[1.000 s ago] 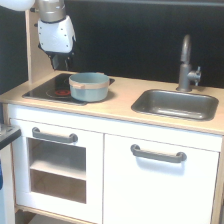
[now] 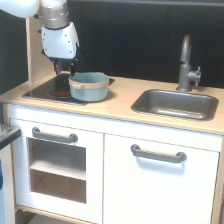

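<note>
A grey-blue pot (image 2: 90, 90) with a tan band round its side stands on the right part of the dark stovetop (image 2: 45, 90). Just up and left of its rim hangs my gripper (image 2: 65, 70), pointing down from the white arm. Its dark fingers stand apart, with a gap between them. Nothing can be made out between them. How far the fingertips are from the pot in depth is unclear.
A steel sink (image 2: 178, 105) with a tall tap (image 2: 186, 65) is set into the right of the wooden counter (image 2: 125, 98). Bare countertop lies between pot and sink. Below are an open-fronted compartment (image 2: 58, 160) and a white cupboard door (image 2: 158, 185).
My gripper has come down and slightly to the right, closer to the pot's left rim. The pot shows no clear movement.
</note>
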